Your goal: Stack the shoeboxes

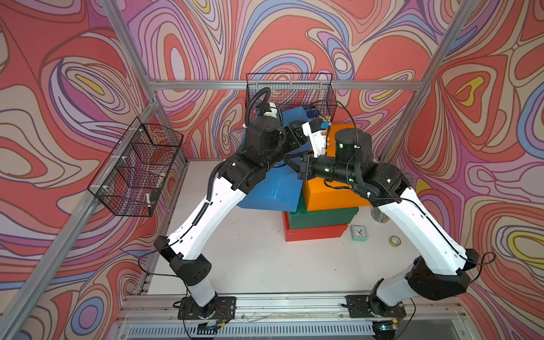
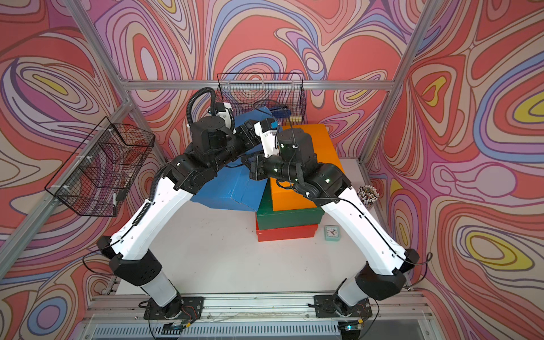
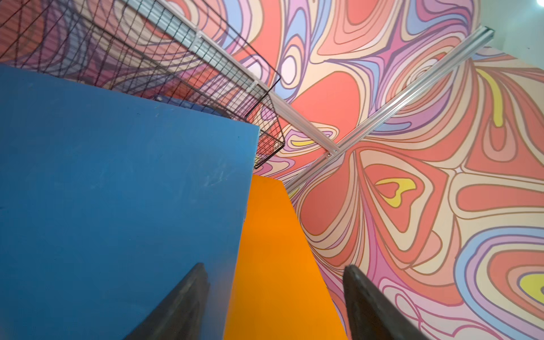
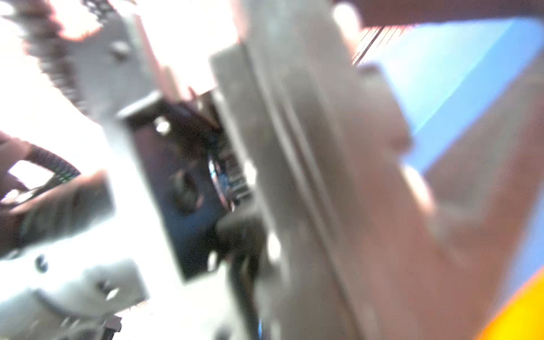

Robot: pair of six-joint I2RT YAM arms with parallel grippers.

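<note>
A blue shoebox [image 1: 269, 192] [image 3: 113, 215] leans tilted at the left of the stack, partly behind both arms. An orange shoebox [image 2: 308, 195] [image 3: 272, 255] tops a green one [image 1: 323, 218] and a red one [image 2: 286, 232] at the bottom. My left gripper is part open beside the blue box's right edge, over the orange in its wrist view; whether it grips anything is unclear. My right gripper [image 1: 297, 161] is crowded against the left one before the blue box; its fingers are hidden or blurred.
Wire baskets [image 1: 136, 170] hang at left and back. A small clock [image 1: 358, 233] and tape roll [image 1: 394, 240] lie right of the stack. The table [image 1: 226, 255] is clear at left and front.
</note>
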